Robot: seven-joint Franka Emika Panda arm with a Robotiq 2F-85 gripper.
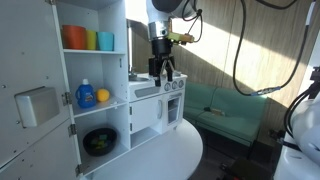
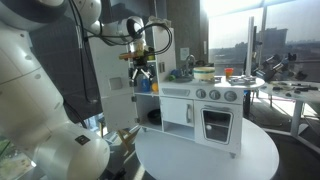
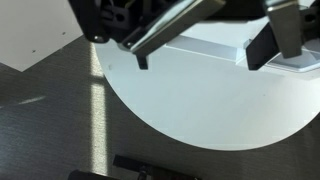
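Observation:
High in front of the toy kitchen hangs my gripper (image 1: 118,98), open, with nothing between its fingers. In the wrist view the fingers (image 3: 288,32) stand wide apart, and below them show the white round table and the dark floor. Shelves of the white cabinet (image 1: 76,113) hold a blue bottle (image 1: 86,96) and an orange ball (image 1: 103,95) on the middle level. A black bowl (image 1: 100,141) sits on the lowest level. On the top shelf stand an orange cup (image 1: 74,38), a yellow cup (image 1: 91,40) and a teal cup (image 1: 106,41).
The white kitchen unit (image 2: 200,115) stands beside the cabinet on the round table (image 2: 215,160), whose front part is clear. Several items sit on its top, among them an orange cup (image 2: 229,71). An open cabinet door (image 1: 35,100) is at the left.

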